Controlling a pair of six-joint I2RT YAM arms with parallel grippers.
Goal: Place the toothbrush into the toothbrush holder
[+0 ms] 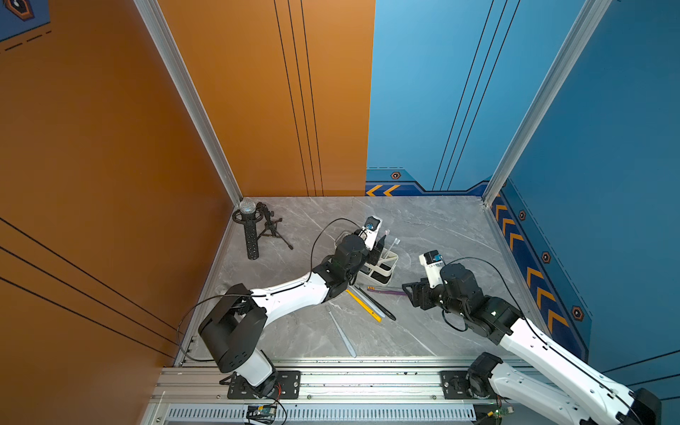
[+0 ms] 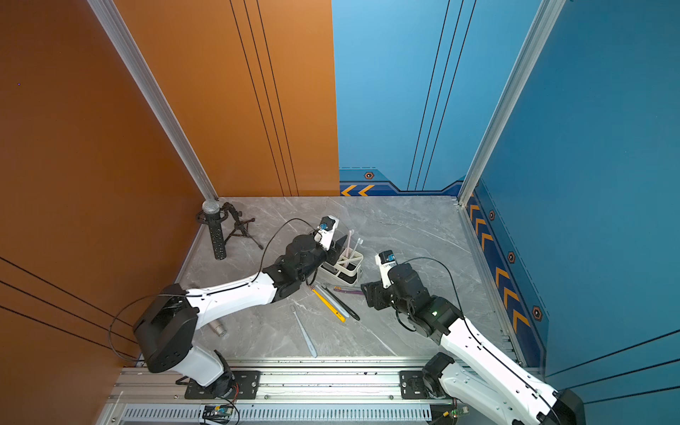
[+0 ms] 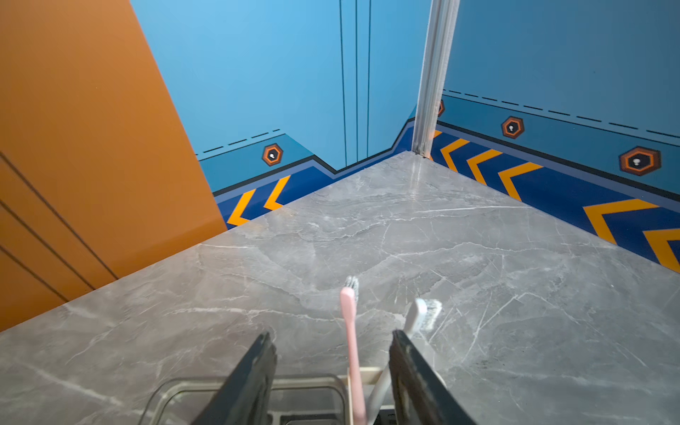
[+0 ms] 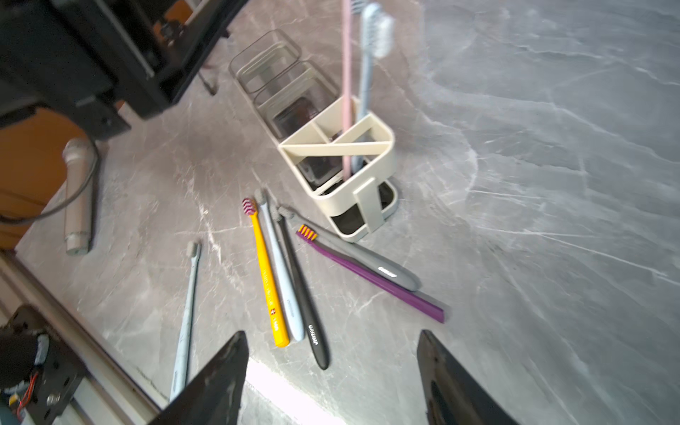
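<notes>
The cream toothbrush holder (image 4: 336, 149) stands on the grey table. A pink toothbrush (image 3: 352, 340) and a light-blue one (image 4: 366, 67) stand upright in its compartments. My left gripper is close above the holder, its fingers apart and nothing held between them; the two upright brushes stand beyond and near its right finger (image 3: 407, 375). My right gripper is open and empty above the table, right of the loose brushes. Purple (image 4: 375, 277), grey (image 4: 396, 267), black (image 4: 304, 297), light-blue (image 4: 282, 272) and yellow (image 4: 267, 276) toothbrushes lie before the holder.
One more pale-blue toothbrush (image 4: 185, 318) lies apart, towards the front edge. At the back left stand a microphone (image 1: 250, 230) and a small black tripod (image 1: 272, 226). The table's right and back right are clear.
</notes>
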